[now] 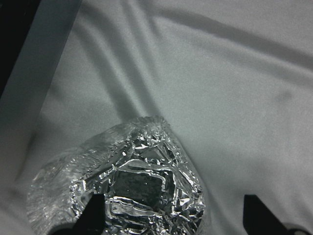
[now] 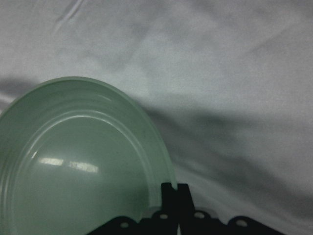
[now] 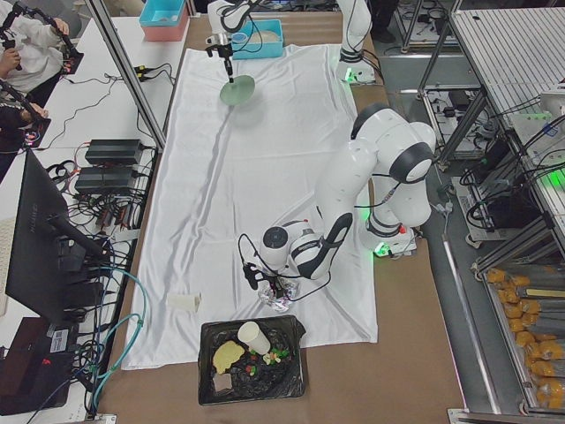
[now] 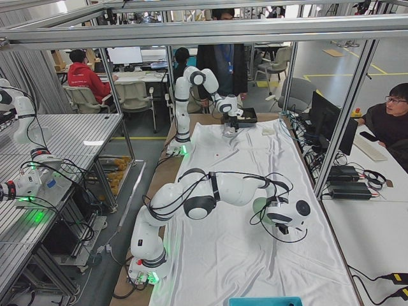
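A crumpled clear film-and-foil package (image 3: pixel 277 300) lies on the white cloth beside the black tray; my left gripper is over it, open, with the package lying between and under its fingers in the left wrist view. At the other end of the cloth, a green plate (image 2: pixel 78 161) fills the lower left of the right wrist view. My right gripper is at the plate's edge, its fingertips together; whether the rim is between them I cannot tell.
A black tray (image 3: pixel 212 340) holds a white cylinder, a yellow item and small pieces. A white block (image 3: pixel 184 302) lies nearby. A blue bin (image 3: pixel 274 49) is at the far end. The cloth's middle is clear.
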